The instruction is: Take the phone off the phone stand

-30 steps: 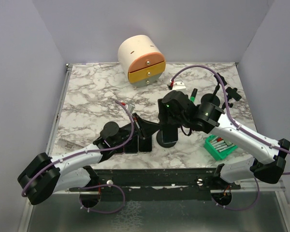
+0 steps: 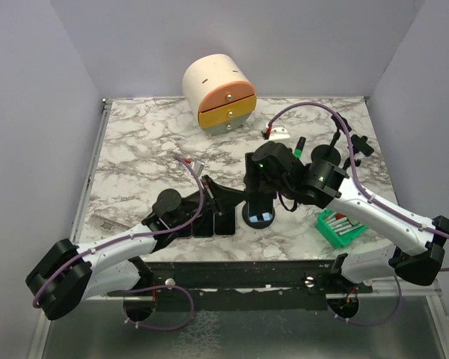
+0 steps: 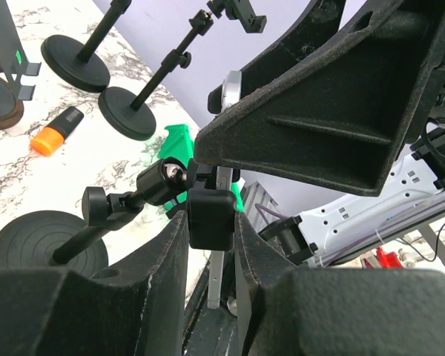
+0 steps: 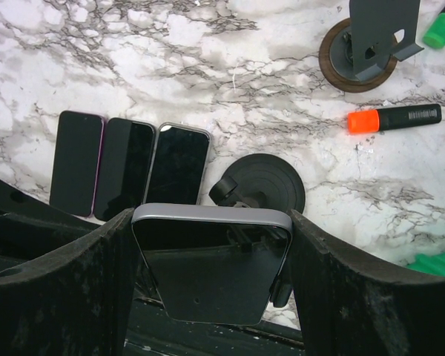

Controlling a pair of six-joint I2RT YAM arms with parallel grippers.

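Observation:
The phone stand has a round black base, seen also in the left wrist view [image 3: 37, 245]. My left gripper is shut on the stand's black clamp [image 3: 211, 219] at its upper arm. The phone is upright in the left wrist view, a thin silver edge at the clamp. My right gripper is around the phone's upper part, a finger on either side; in the left wrist view its fingers [image 3: 297, 133] straddle that edge. The top view mostly hides the phone behind the right gripper [image 2: 258, 172].
Several phones [image 4: 78, 159] lie left of the stand. Behind are an orange marker [image 4: 393, 116], a metal holder [image 4: 378, 30] and other stands [image 3: 126, 111]. A green tray [image 2: 340, 239] is at the right, a drawer unit [image 2: 209, 82] at the back. Bare marble lies at back left.
The arms have shifted very slightly in the top view; the phone's visible lower part below my right gripper now shows lighter patches. Otherwise little differs.

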